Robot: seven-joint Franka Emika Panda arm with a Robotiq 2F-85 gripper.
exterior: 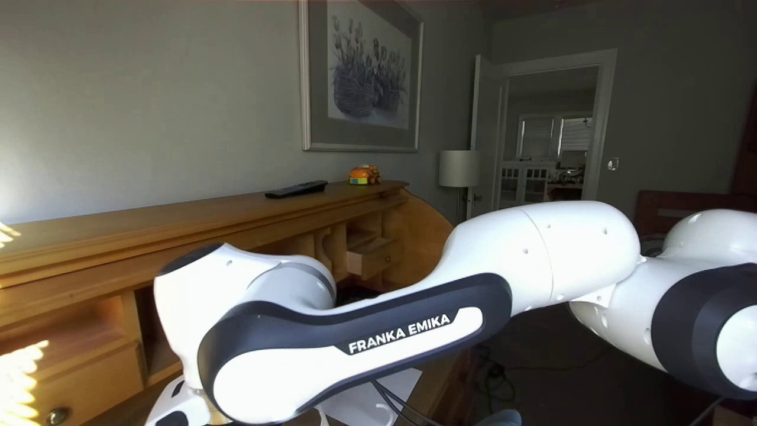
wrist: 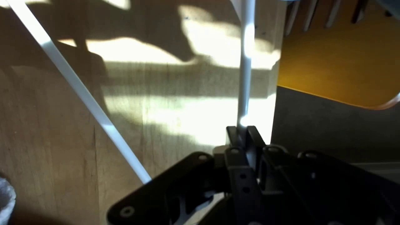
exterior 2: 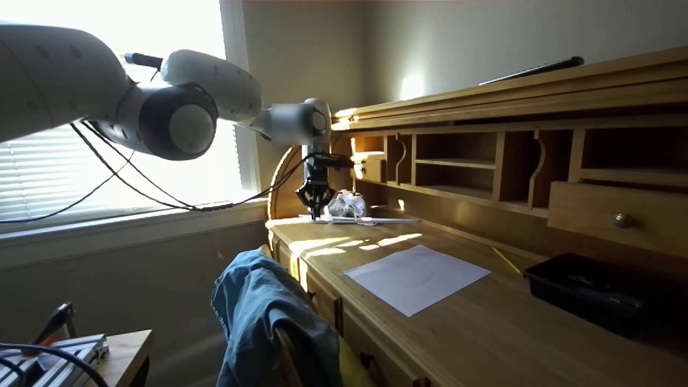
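A thin, glossy white rod (wrist: 245, 71) runs from the top of the wrist view down between the black fingertips. My gripper is shut on it near the desk's edge. A flatter white strip (wrist: 88, 99) lies diagonally across the wood to the left, its lower end hidden behind the gripper. From the second exterior view, the gripper (exterior 2: 316, 216) points down low over the desk's far end, beside a pale strip (exterior 2: 387, 220) and a crumpled clear-and-white bundle (exterior 2: 348, 204). The first exterior view does not show the fingers.
White paper (exterior 2: 419, 277) lies mid-desk, with a yellow pencil (exterior 2: 507, 260) and black tray (exterior 2: 583, 287) farther right. A chair draped with blue cloth (exterior 2: 271, 309) stands against the desk's front. The shelves (exterior 2: 454, 161) rise along the back.
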